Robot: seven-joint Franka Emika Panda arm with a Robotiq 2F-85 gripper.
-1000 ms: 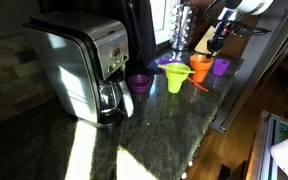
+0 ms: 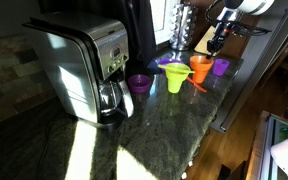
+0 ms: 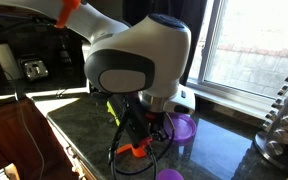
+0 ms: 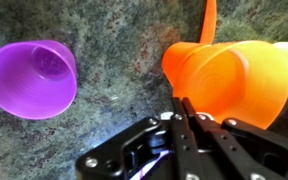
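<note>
My gripper is shut, its tips overlapping the near edge of an orange cup [image 4: 246, 82] in the wrist view; whether they touch it I cannot tell. A purple cup [image 4: 52, 92] stands apart to the left there, open side up. In the first exterior view, my gripper [image 2: 215, 46] hangs above and between the orange cup [image 2: 199, 66] and the purple cup [image 2: 220, 67]. A yellow-green cup [image 2: 175, 80] stands to the left of the orange one. An orange handle [image 4: 209, 20] lies beside the orange cup.
The coffee maker [image 2: 94, 70] takes up the left of the counter, with a purple bowl [image 2: 139, 83] to its right. A purple plate [image 3: 184, 127] lies near the window. The dark counter [image 2: 134, 145] is bare toward the front.
</note>
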